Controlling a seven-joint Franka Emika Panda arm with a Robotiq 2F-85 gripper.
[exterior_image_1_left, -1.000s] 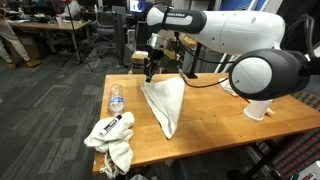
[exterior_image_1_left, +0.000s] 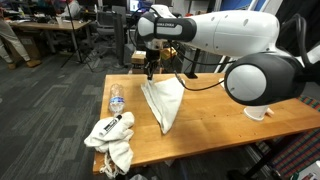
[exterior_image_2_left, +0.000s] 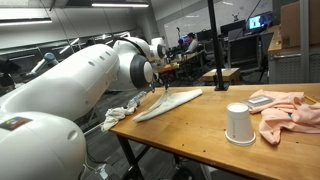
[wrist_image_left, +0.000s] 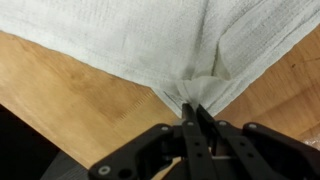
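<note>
A white cloth (exterior_image_1_left: 165, 103) lies partly spread on the wooden table, its narrow end toward the near edge. At its far edge my gripper (exterior_image_1_left: 150, 76) points down. In the wrist view the cloth (wrist_image_left: 130, 45) fills the upper part, and a bunched fold of it rises into the gripper, which is shut on that fold. From the second exterior view, the same cloth (exterior_image_2_left: 168, 104) lies mostly flat.
A clear bottle (exterior_image_1_left: 117, 98) and another crumpled white cloth (exterior_image_1_left: 112, 142) lie along the table's left edge. Across the table are a white cup (exterior_image_2_left: 239, 123) and a pink cloth (exterior_image_2_left: 286, 115). The wood between is bare.
The arm has shifted slightly, most visibly around its upper links. The cloth's far edge looks a little different, while the bottle and the crumpled cloth stay put.
</note>
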